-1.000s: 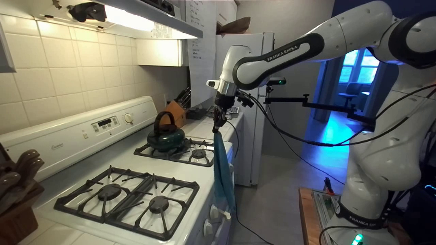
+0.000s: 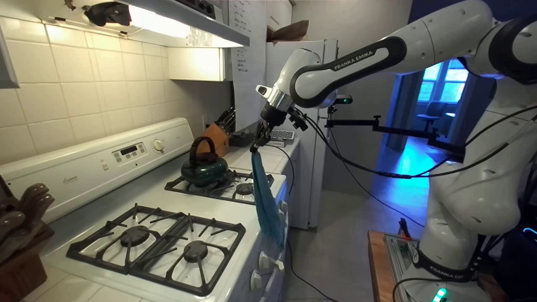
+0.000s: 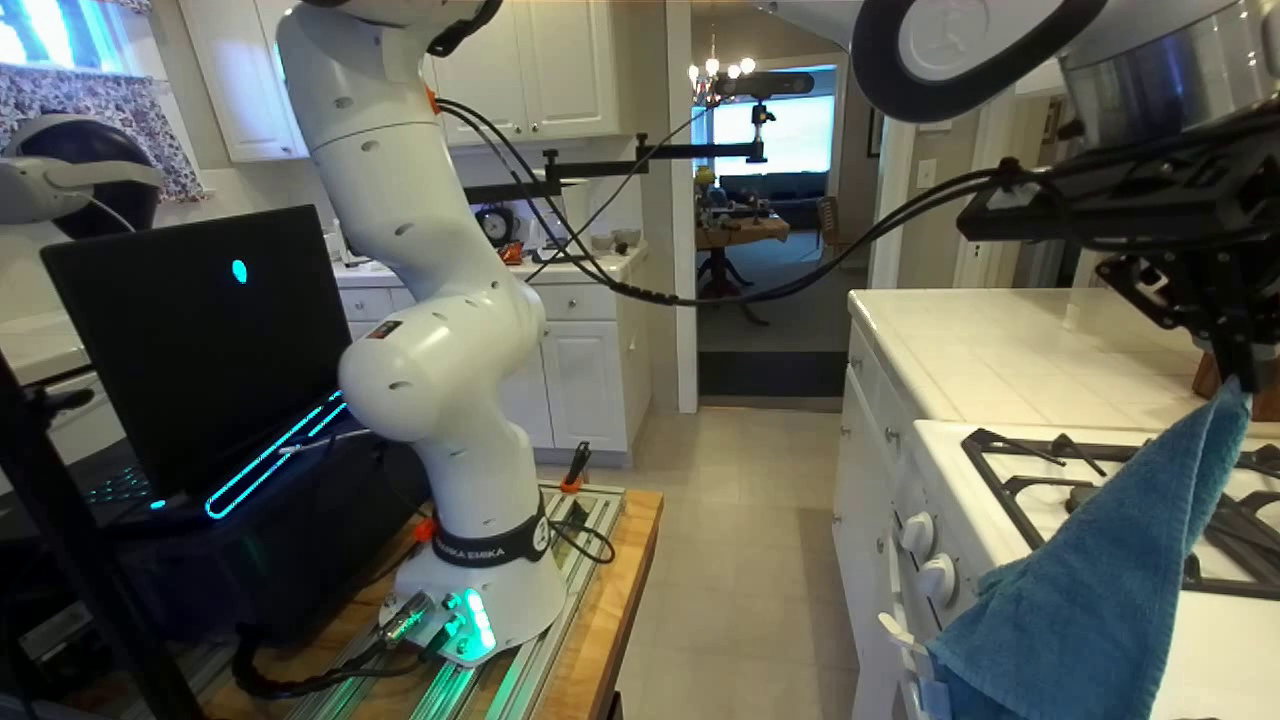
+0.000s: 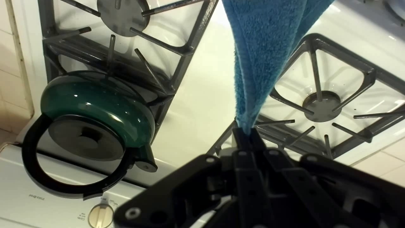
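A blue towel [image 2: 265, 201] hangs by one end from my gripper [image 2: 255, 148], over the front edge of the stove. In the wrist view the fingertips [image 4: 238, 137] pinch the towel's narrow gathered tip [image 4: 248, 114], and my gripper is shut on it. The cloth widens away from the fingers. Exterior view 2 shows the towel [image 3: 1104, 576] draped down in front of the stove top, its lower part by the oven front; the bottom end is cut off there. My gripper [image 3: 1242, 372] sits at that view's right edge.
A dark green kettle [image 2: 204, 168] stands on the back burner, its black handle upright. Black grates [image 2: 156, 246] cover the burners. Knobs [image 2: 264, 261] stick out of the stove front. A knife block [image 2: 215, 138] is behind the kettle. Clear floor [image 3: 744, 540] lies between stove and robot base.
My gripper has risen and shifted left over the stove, tilting as it went. The towel came up with it, its upper part now farther in over the stove edge.
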